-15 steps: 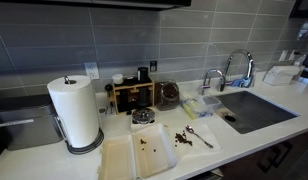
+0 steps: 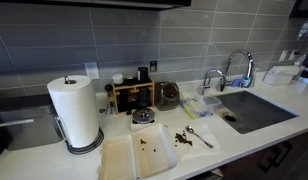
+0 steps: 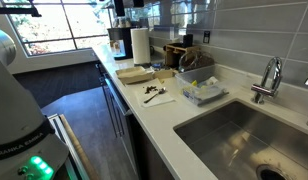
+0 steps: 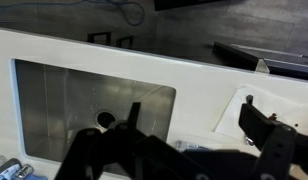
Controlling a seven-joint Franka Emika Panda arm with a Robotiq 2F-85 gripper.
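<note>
In the wrist view my gripper is open, its two dark fingers wide apart and nothing visible between them. It looks down on the counter edge and the sink from above. A metal spoon [image 2: 198, 136] lies on a white sheet [image 3: 159, 98] on the counter, with dark bits [image 2: 184, 137] scattered beside it. Two shallow light trays [image 2: 119, 158] stand side by side to the left of the sheet. Behind them sits a round metal-and-glass item [image 2: 143, 117]. Part of the white sheet [image 4: 232, 118] shows at the right of the wrist view, partly covered by a finger.
A paper towel roll [image 2: 74, 112] stands upright at the left. A wooden rack [image 2: 132, 95] and a dark rounded container [image 2: 167, 95] are against the tiled wall. Right of a clear plastic box [image 3: 202, 92] lies the sink [image 3: 239, 140] with its tall faucet [image 3: 269, 78]. Bare counter runs along the front.
</note>
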